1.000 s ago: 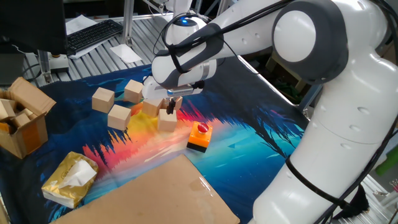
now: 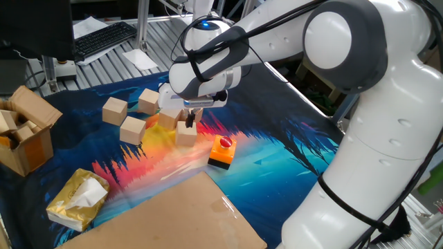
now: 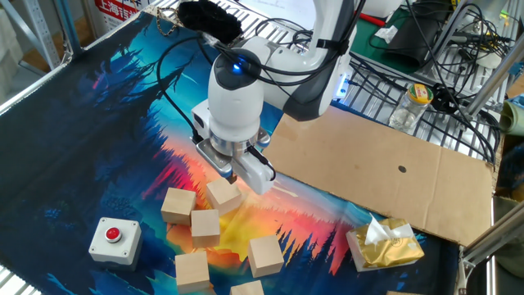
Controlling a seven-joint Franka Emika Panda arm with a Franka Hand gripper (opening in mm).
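Several plain wooden cubes lie loosely grouped on the colourful mat; in exterior view 1 the nearest to the arm is a cube (image 2: 185, 134), with another cube (image 2: 132, 130) further left. My gripper (image 2: 190, 119) points down at this group, its dark fingertips overlapping the upper edge of the nearest cube. In exterior view 2 the gripper (image 3: 232, 177) is just behind a cube (image 3: 223, 197), which partly sits beneath the hand. The hand covers much of the fingers, so how far apart they stand and any contact with the cube are unclear.
A red push button (image 2: 222, 146) on an orange box stands right of the cubes. A gold tissue pack (image 2: 78, 200), a flat cardboard sheet (image 2: 173, 218) and an open carton (image 2: 28, 142) with blocks surround the area. Bare mat lies beyond the button.
Since about a second ago the hand has shifted very slightly. The cubes and the other objects stay where they were.
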